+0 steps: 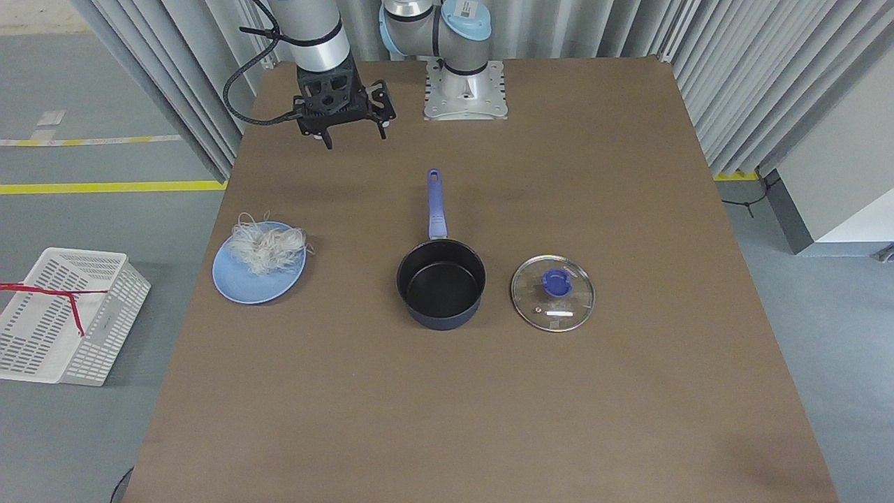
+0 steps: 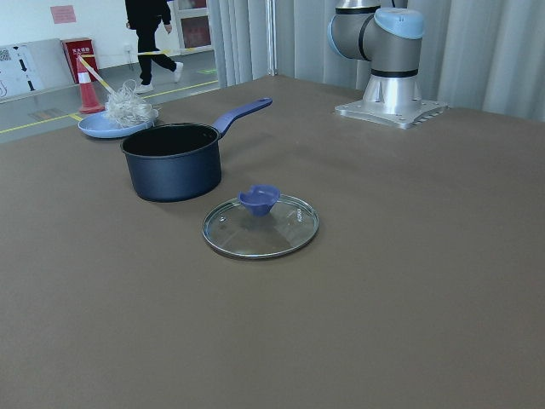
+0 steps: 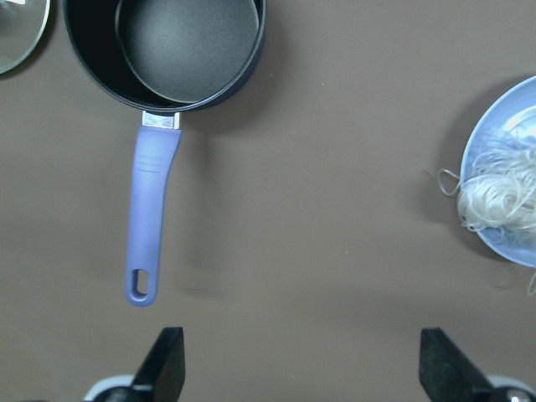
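Observation:
My gripper (image 1: 356, 142) hangs open over the back left of the table, its two fingers apart in the wrist view with bare table between them. A dark saucepan (image 1: 440, 285) with a lilac-blue handle stands mid-table; in the wrist view its handle (image 3: 151, 209) points toward the gripper. Right of it in the front view lies a glass lid (image 1: 536, 302) with a blue knob (image 1: 557, 281). To the left a light blue plate (image 1: 239, 285) holds tangled white noodle-like strands (image 1: 268, 246).
The brown table (image 1: 503, 402) is clear at the front, right and back middle. The robot's base plate (image 1: 465, 105) stands at the back edge. A white basket (image 1: 59, 335) is on the floor at the left. A person walks in the background of the left view.

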